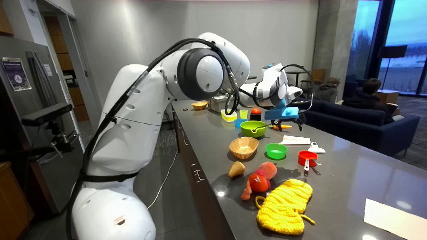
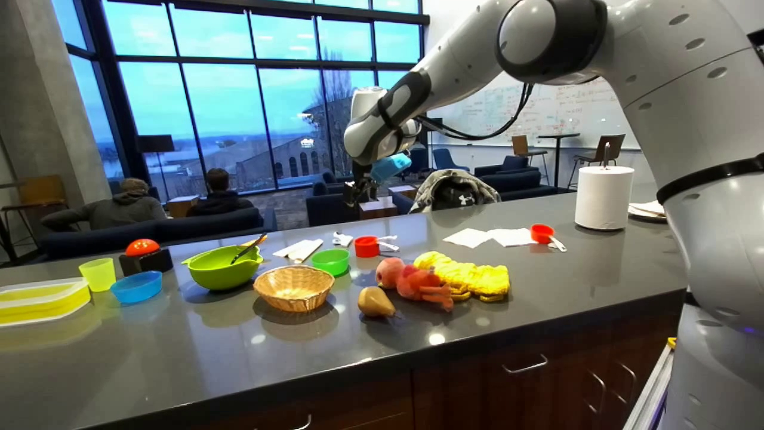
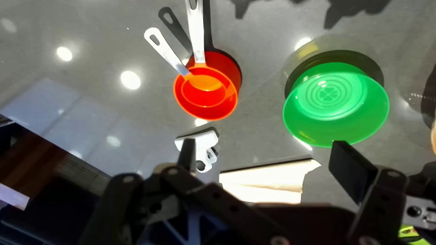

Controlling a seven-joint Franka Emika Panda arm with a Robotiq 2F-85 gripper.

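Note:
My gripper hangs above the far side of the counter, open, with nothing between its fingers. In the wrist view its two black fingers stand wide apart over a folded cream paper. A white clip lies by the left finger. Beyond them are a red measuring cup with two pale handles and a round green bowl, both apart from the fingers. The lime mixing bowl holds a dark-handled utensil, and an orange carrot shows behind it.
Along the near edge lie a wicker basket, a pear, a pink and red soft toy and yellow knitted cloth. A blue bowl, green cup and red button stand left. The front right counter is mostly clear.

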